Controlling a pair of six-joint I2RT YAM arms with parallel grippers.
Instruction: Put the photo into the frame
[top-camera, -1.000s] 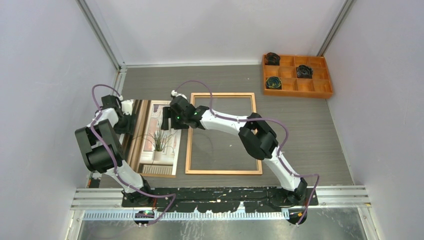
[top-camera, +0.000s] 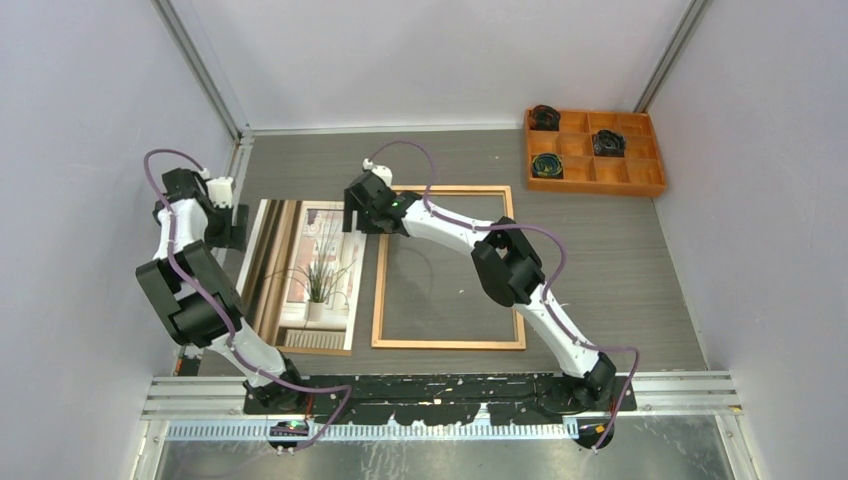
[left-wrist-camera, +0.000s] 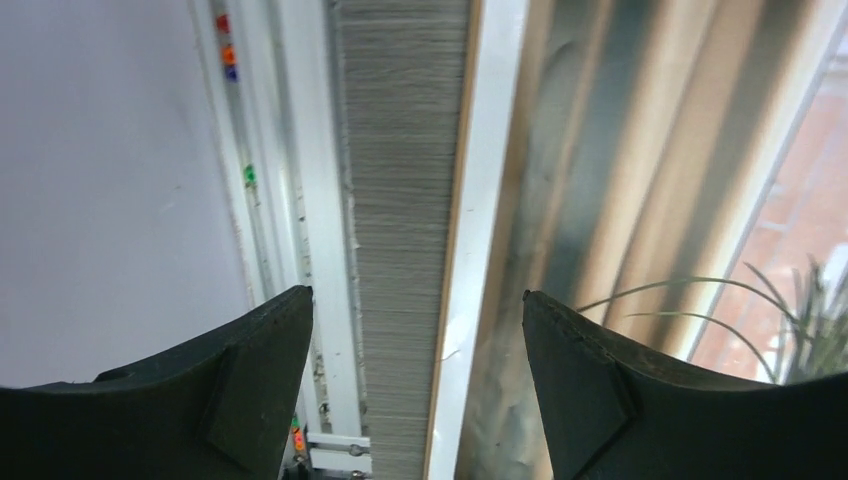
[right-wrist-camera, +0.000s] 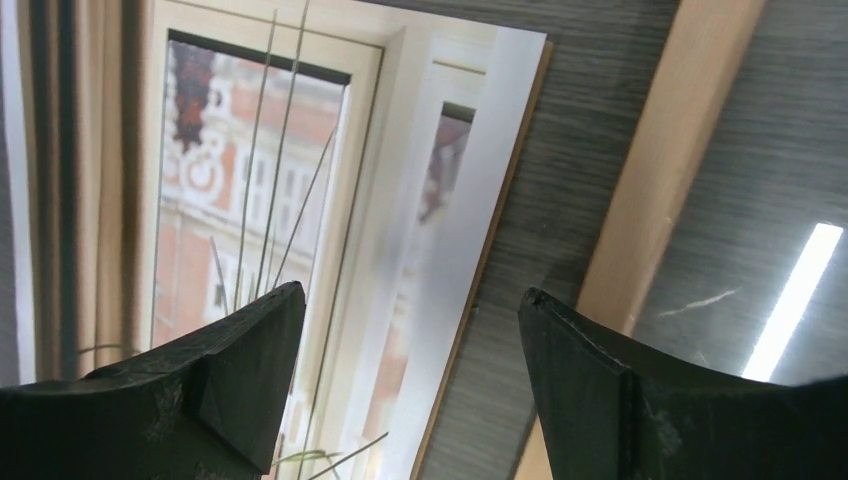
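Note:
The photo (top-camera: 325, 280), a board printed with a potted plant by a window, lies flat on the grey table, left of the wooden frame (top-camera: 448, 344). Only bare surface shows inside the frame. My left gripper hangs at the photo's left edge, fingers parted, one on each side of that edge; nothing is gripped. Over the gap between photo and frame, near the photo's upper right corner, my right gripper is open too. The photo's right edge (right-wrist-camera: 470, 230) runs between its fingers, untouched as far as I can see.
An orange compartment box (top-camera: 595, 180) holding several dark coils stands at the back right. A wall and metal rail (left-wrist-camera: 310, 180) run close on the left. The table (top-camera: 610, 280) right of the frame is clear.
My left gripper has moved left, away from over the photo to its outer edge. My right gripper has shifted toward the back and less far to the right, sinking a little. Photo and frame have stayed put.

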